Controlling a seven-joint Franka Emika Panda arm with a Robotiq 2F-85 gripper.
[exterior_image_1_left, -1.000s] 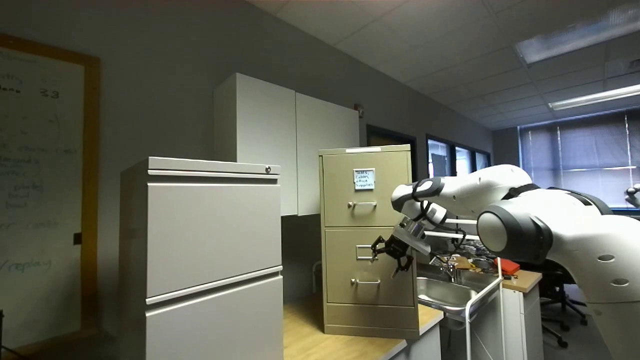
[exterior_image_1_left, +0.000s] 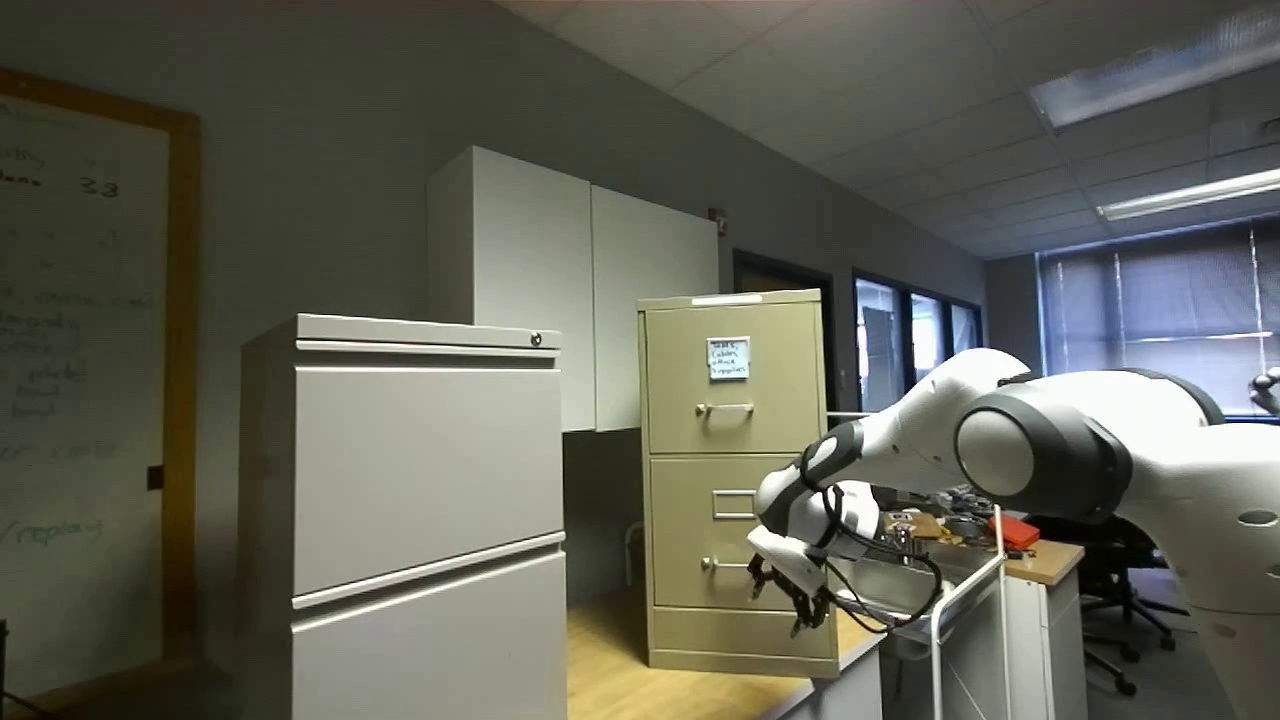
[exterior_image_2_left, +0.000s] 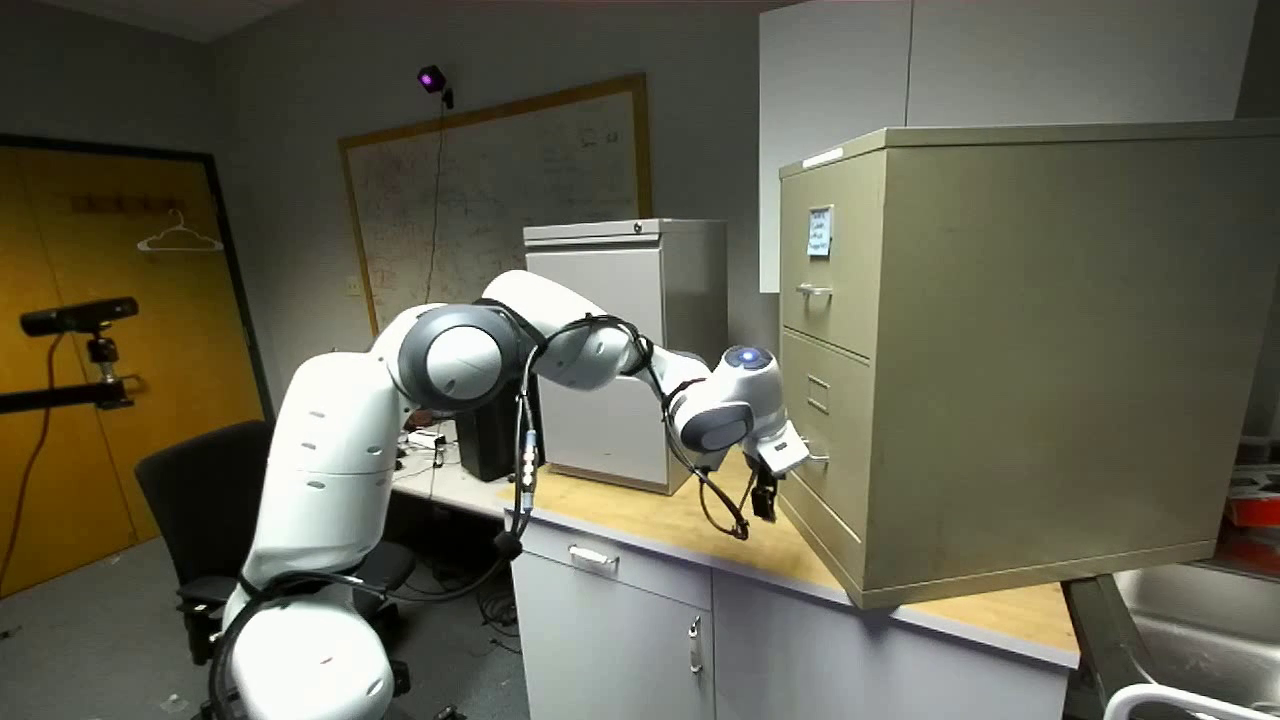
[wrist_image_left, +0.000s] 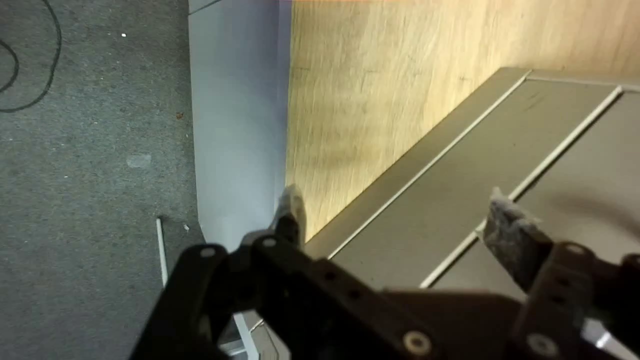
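Observation:
My gripper is open in the wrist view, its two fingers wide apart and nothing between them. It points down, in front of the beige filing cabinet (exterior_image_2_left: 1041, 360), low near the bottom drawer. In exterior view 1 the gripper (exterior_image_1_left: 782, 606) covers the right side of the lower drawer (exterior_image_1_left: 680, 516) and part of its handle (exterior_image_1_left: 710, 564). The upper drawer handle (exterior_image_1_left: 725, 409) is clear. Both drawers look closed. Whether a finger touches the cabinet front, I cannot tell.
A grey filing cabinet (exterior_image_1_left: 428, 456) stands on the same wooden counter (exterior_image_2_left: 600, 496). The sink (exterior_image_2_left: 1194, 624) and a white rail (exterior_image_1_left: 936, 648) lie beyond the beige cabinet. Bare counter shows between the two cabinets.
The gripper has moved down, from beside the label holder to the lower drawer handle's height, and now points more steeply down. The cabinets have not moved.

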